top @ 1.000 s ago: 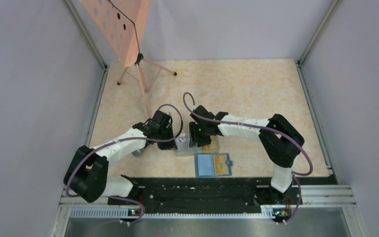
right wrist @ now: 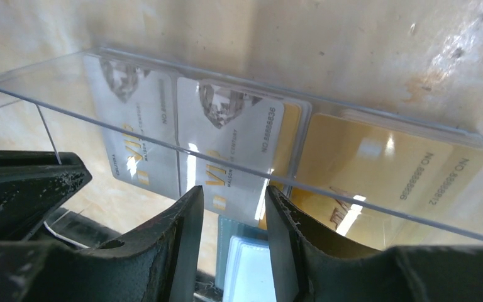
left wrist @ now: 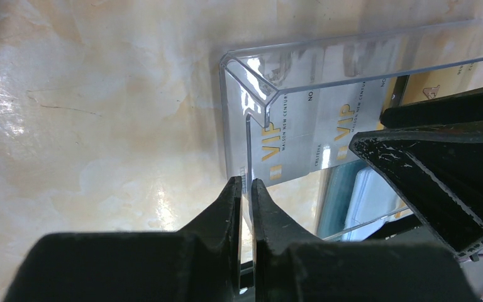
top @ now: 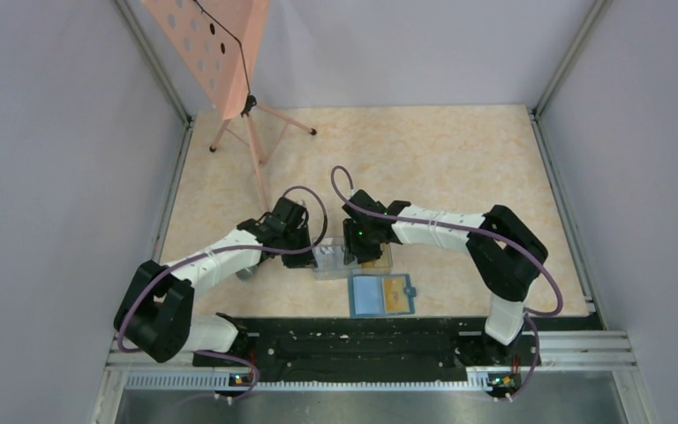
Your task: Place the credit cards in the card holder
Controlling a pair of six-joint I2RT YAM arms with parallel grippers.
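Silver VIP cards point(right wrist: 141, 119) and gold cards point(right wrist: 365, 157) lie inside a clear box point(right wrist: 258, 173), the silver ones at its left and the gold at its right. In the left wrist view, my left gripper is shut on the box's left end wall. My right gripper stands open over the box, its fingertips around the lower part of a silver card point(right wrist: 226, 135) with a gold edge showing beside it; contact cannot be judged. The blue card holder point(top: 351, 297) lies flat in front of the box, with a pale panel on its left and a gold one on its right.
An easel-like stand point(top: 252, 141) with a pink perforated board rises at the back left. A small grey object point(top: 246, 273) sits under the left arm. The tabletop point(top: 441, 159) is bare behind and to the right of the box.
The right gripper shifted slightly right over the box. The left arm, the box and the holder look unmoved.
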